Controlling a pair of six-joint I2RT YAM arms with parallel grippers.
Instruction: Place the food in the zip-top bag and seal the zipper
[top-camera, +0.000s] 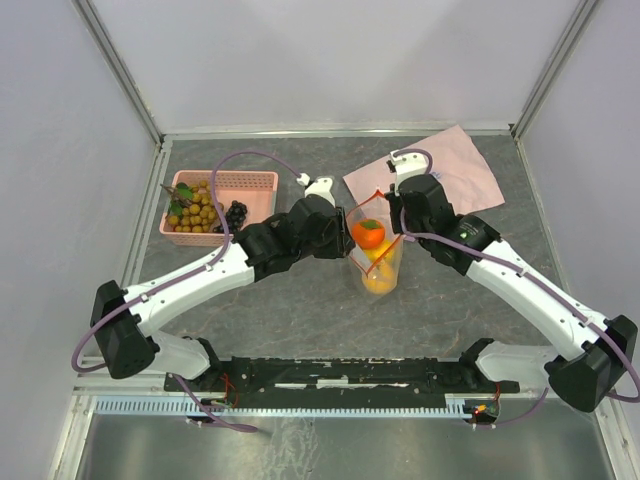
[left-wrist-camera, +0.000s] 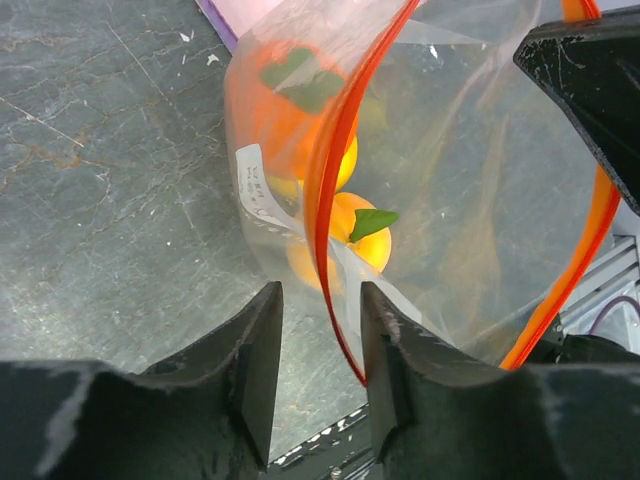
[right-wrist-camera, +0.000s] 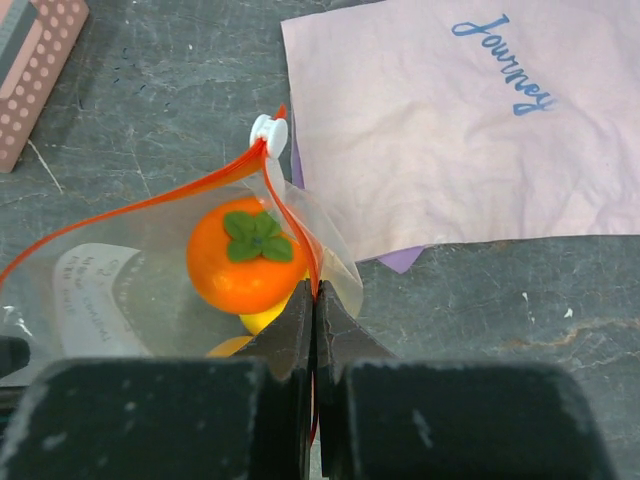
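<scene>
The clear zip bag (top-camera: 397, 262) with its orange zipper rim hangs mouth open between my two grippers. Inside it are an orange-red tomato-like fruit (right-wrist-camera: 225, 275) with green leaves, a yellow fruit (right-wrist-camera: 262, 319) and an orange fruit (left-wrist-camera: 372, 246) with a leaf. My left gripper is part open at one side of the mouth. The orange rim runs down between its fingers, nearer the right one, and neither finger pinches it. On the opposite edge my right gripper is shut on the rim, just below a white zipper slider (right-wrist-camera: 270, 135).
A pink basket (top-camera: 247, 188) of grapes stands at the back left. Behind the bag lies a pale pink cloth (top-camera: 440, 170) with blue lettering, a purple corner showing under it. The grey table (top-camera: 290, 320) is bare in front and at right.
</scene>
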